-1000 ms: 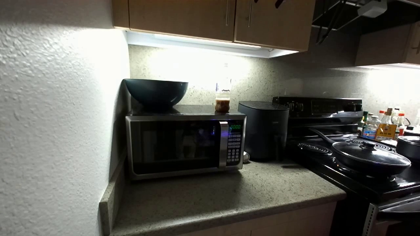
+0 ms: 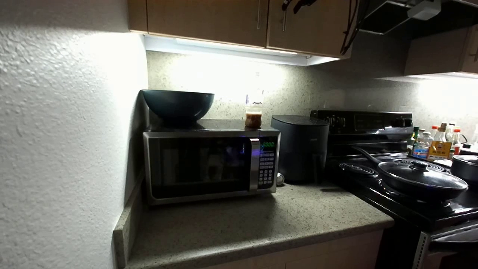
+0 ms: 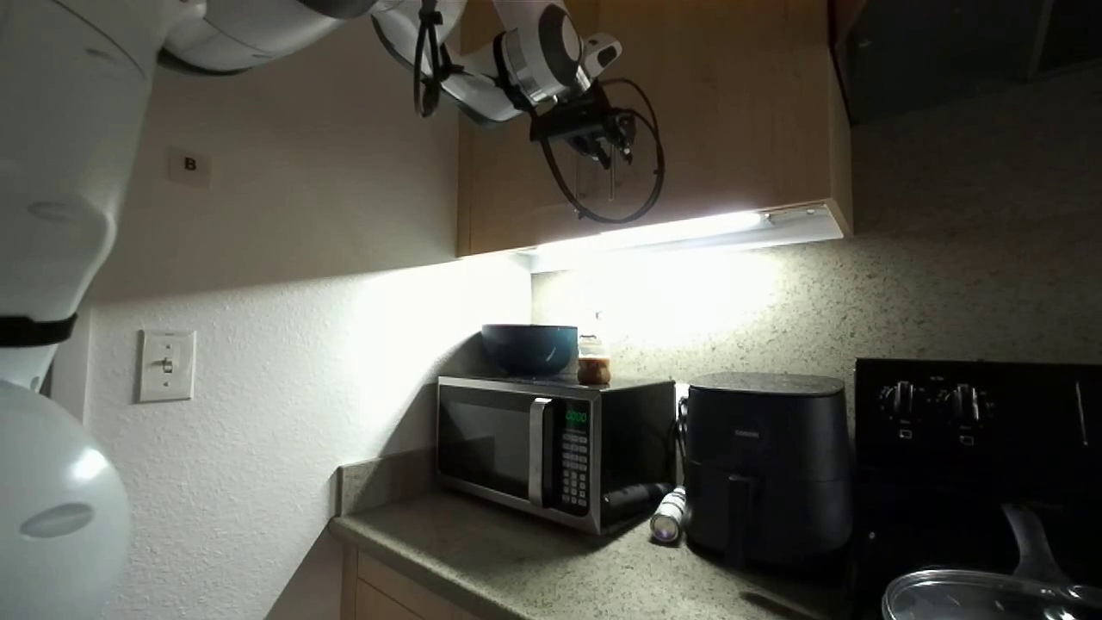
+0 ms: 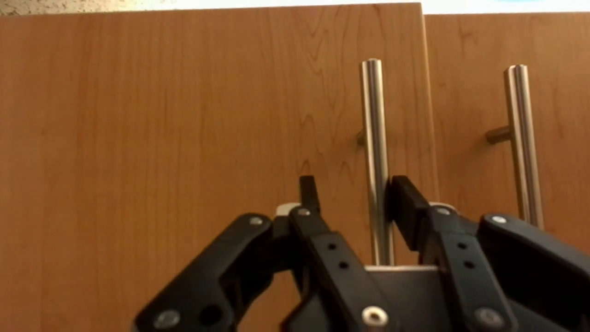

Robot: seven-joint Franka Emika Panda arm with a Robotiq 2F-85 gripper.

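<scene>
Two upright metal bar handles hang on the wooden cabinet doors. In the wrist view one door handle (image 4: 376, 160) runs up between the two fingers of my gripper. The fingers stand apart. The right finger (image 4: 405, 207) is right beside the bar and looks to touch it, while a gap separates the left finger (image 4: 309, 193) from it. The second handle (image 4: 524, 144) lies to the right, outside the fingers. From exterior view 2 my gripper (image 3: 617, 160) is in front of the upper cabinet (image 3: 723, 124); exterior view 1 shows only its tips at the top edge.
Below the cabinet stands a microwave (image 2: 201, 166) with a dark bowl (image 2: 179, 105) and a bottle (image 2: 253, 118) on top. An air fryer (image 2: 300, 148) and a stove with a lidded pan (image 2: 421, 177) are to the right. A cable loop (image 3: 661, 155) hangs around my gripper.
In exterior view 1 the dark finger tips have moved left and slightly down, now close to the right door's handle. The hanging cables have shifted left too. Both doors remain closed.
</scene>
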